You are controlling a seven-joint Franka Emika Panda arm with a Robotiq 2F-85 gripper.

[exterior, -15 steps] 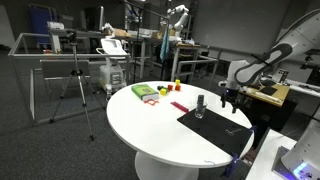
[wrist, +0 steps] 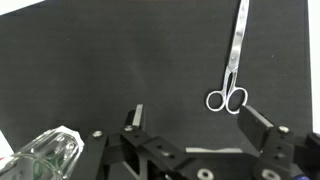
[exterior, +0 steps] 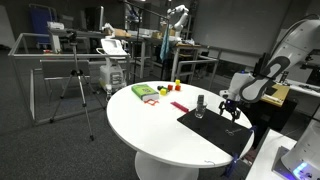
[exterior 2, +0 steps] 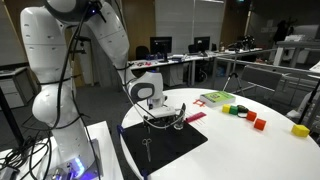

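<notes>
My gripper stands open above the black mat (exterior 2: 184,150), its dark fingers spread at the bottom of the wrist view. Silver scissors (wrist: 232,75) lie on the mat ahead of the right finger, handle loops toward me. A clear glass (wrist: 50,155) is left of the left finger; exterior view 2 also shows this glass (exterior 2: 180,123) by the gripper. Low between the fingers a thin pale strip shows, partly hidden by the gripper; I cannot tell what it is. Nothing is held.
On the white round table (exterior: 130,125), a red object (exterior: 179,107) lies beyond the mat, with a green box (exterior: 145,92) and several coloured blocks farther back. A blue object (exterior 2: 145,174) sits at the near edge. Much of the tabletop is bare.
The arm has come down in exterior view 1, bringing my gripper lower over the mat. The objects on the table have stayed in place.
</notes>
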